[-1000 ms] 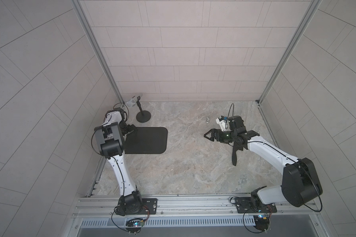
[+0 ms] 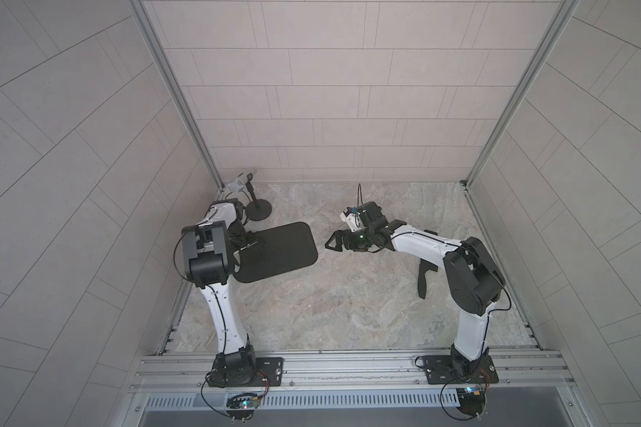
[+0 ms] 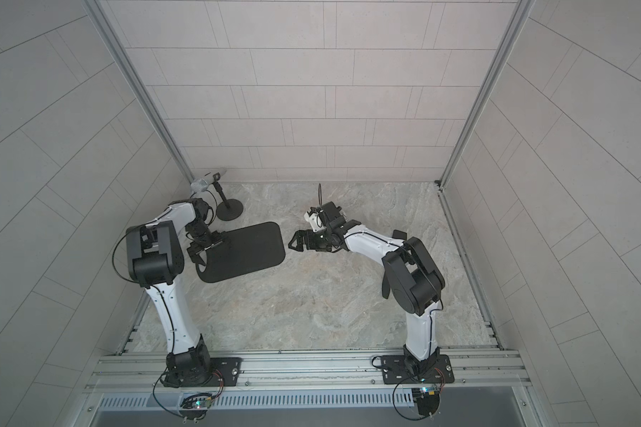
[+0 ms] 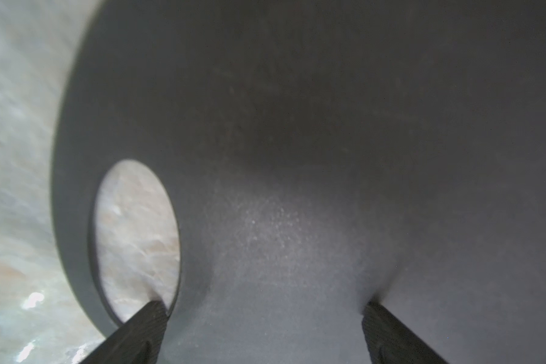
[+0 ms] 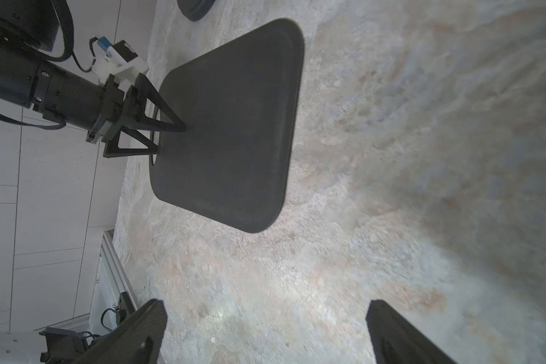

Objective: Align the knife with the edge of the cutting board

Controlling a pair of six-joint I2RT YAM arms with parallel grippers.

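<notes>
The dark grey cutting board (image 2: 285, 249) lies tilted on the left of the table, its right end farther back. My left gripper is open at its left end. In the left wrist view one fingertip (image 4: 148, 321) overlaps the near end of the oval handle hole (image 4: 138, 236), and the other is over the board's face; nothing stands between them. Partly hidden beneath my right arm, the black knife (image 2: 423, 277) lies lengthwise front to back on the right. My right gripper is open and empty, right of the board with bare table below.
A black round-based stand (image 2: 258, 209) is behind the board near the left wall. The front middle of the table (image 2: 349, 306) is clear. My right forearm crosses above the knife.
The board has shifted right and turned so that its right end swings back. My left arm has moved slightly right with it. My right arm has swept left, away from the knife toward the board.
</notes>
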